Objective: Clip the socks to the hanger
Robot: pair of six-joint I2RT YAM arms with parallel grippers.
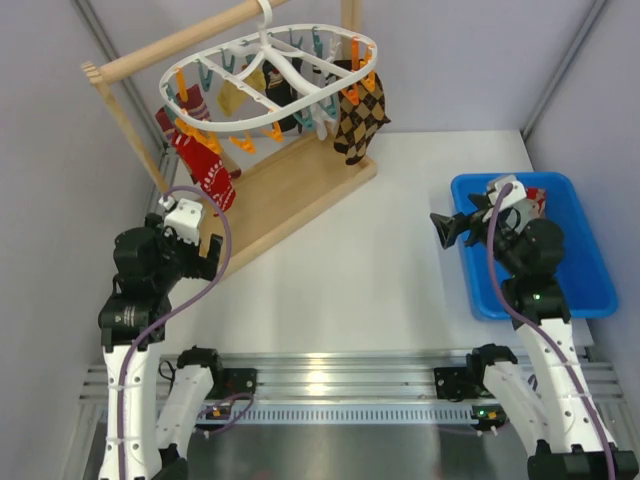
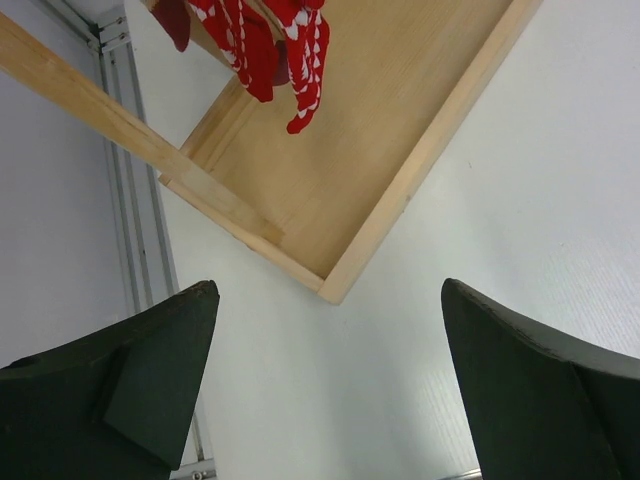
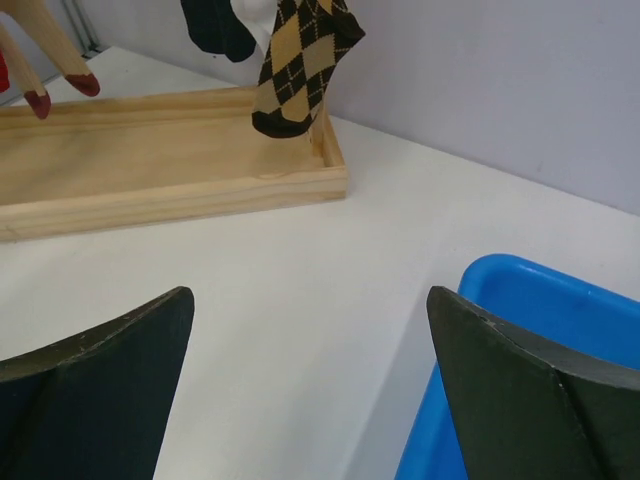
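Note:
A white oval hanger [image 1: 269,80] with coloured clips hangs from a wooden rack at the top left, holding socks: red patterned [image 1: 210,175], yellow, dark, white, and argyle [image 1: 360,120]. The red socks [image 2: 305,70] show at the top of the left wrist view, the argyle one [image 3: 300,70] in the right wrist view. My left gripper [image 1: 205,258] is open and empty at the rack's front left. My right gripper [image 1: 447,228] is open and empty by the blue bin's left edge. A red item [image 1: 535,203] lies in the bin, partly behind the right arm.
The blue bin [image 1: 590,270] sits at the right of the white table. The wooden rack base [image 1: 290,215] fills the back left. The table's middle [image 1: 350,280] is clear. Walls stand at the back and sides.

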